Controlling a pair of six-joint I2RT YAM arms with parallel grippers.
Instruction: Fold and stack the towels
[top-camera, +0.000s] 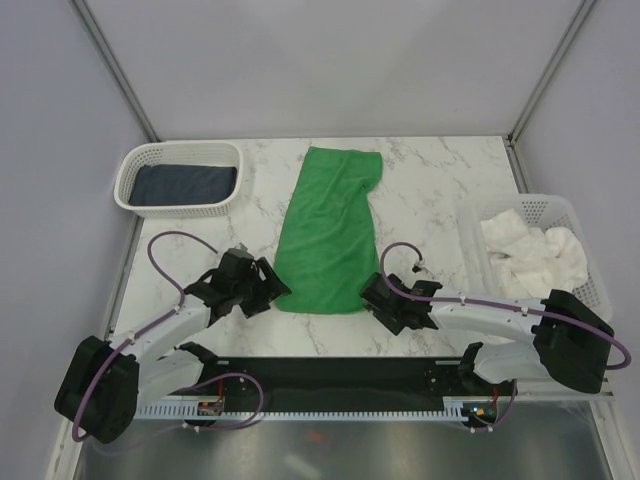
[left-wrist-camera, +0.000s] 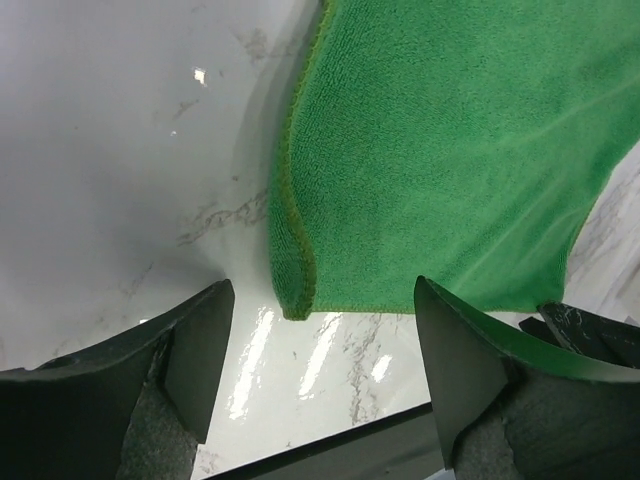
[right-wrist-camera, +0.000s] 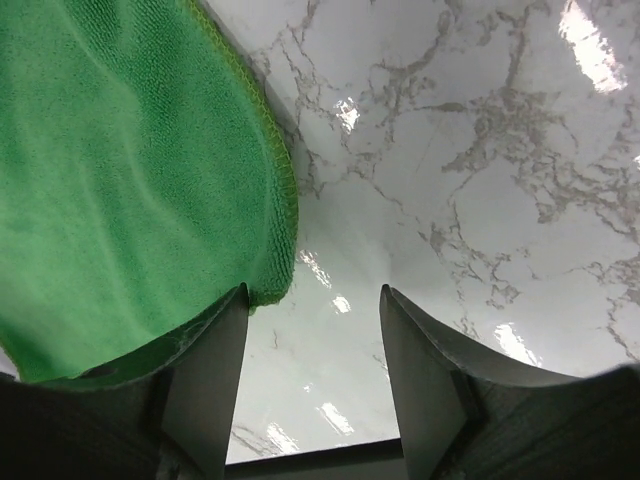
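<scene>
A green towel (top-camera: 325, 230) lies spread lengthwise on the marble table, its top end folded a little to the right. My left gripper (top-camera: 275, 285) is at its near left corner, open; in the left wrist view the corner (left-wrist-camera: 295, 290) lies between and just beyond the fingertips. My right gripper (top-camera: 385, 305) is open at the near right corner; in the right wrist view the corner (right-wrist-camera: 270, 285) touches or lies beside the left fingertip, with bare table between the fingers.
A white basket (top-camera: 178, 211) at the back left holds a dark folded towel (top-camera: 183, 183). A basket (top-camera: 580, 215) at the right holds crumpled white towels (top-camera: 530, 250). Table is clear on either side of the green towel; its front edge is near both grippers.
</scene>
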